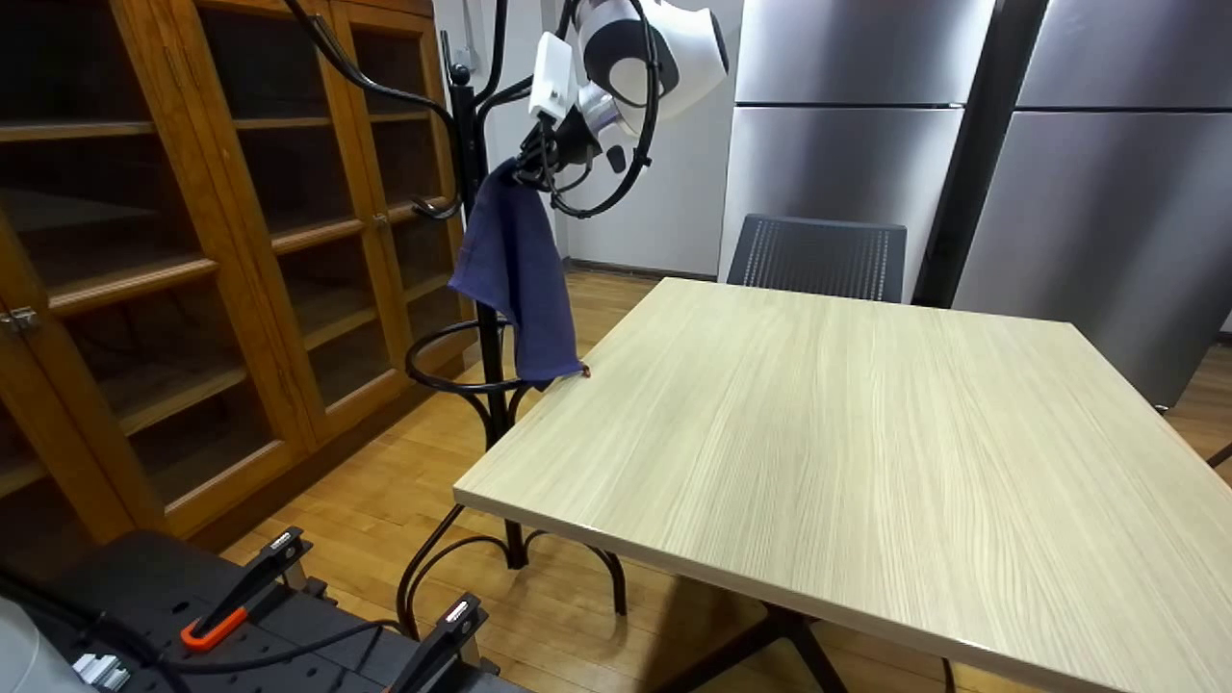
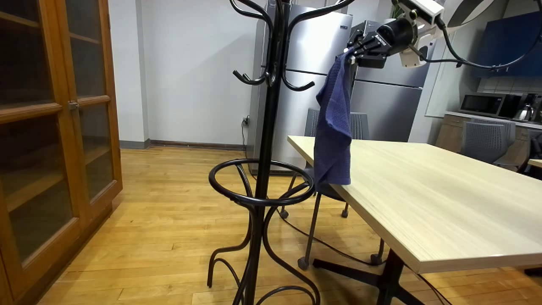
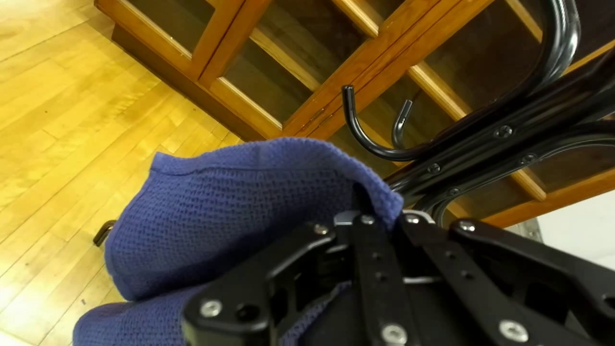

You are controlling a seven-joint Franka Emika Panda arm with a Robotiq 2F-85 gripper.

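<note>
A blue-purple cloth (image 1: pixel 520 277) hangs down from my gripper (image 2: pixel 351 51), which is shut on its upper edge. In exterior view 2 the cloth (image 2: pixel 333 127) dangles beside the table's edge, to the right of a black coat rack (image 2: pixel 269 117). The wrist view shows the cloth (image 3: pixel 248 196) pinched at the fingertips of my gripper and spreading out to the left. Past the fingertips, rack hooks (image 3: pixel 369 141) curve upward. In exterior view 2 a gap separates the gripper from the lower rack hook (image 2: pixel 300 86).
The pale wooden table (image 1: pixel 855 462) is bare. Behind it stands a dark chair (image 1: pixel 820 256). A glass-fronted wooden cabinet (image 1: pixel 266 289) lines the left side. The rack's round ring (image 2: pixel 218 175) juts out low, near the table.
</note>
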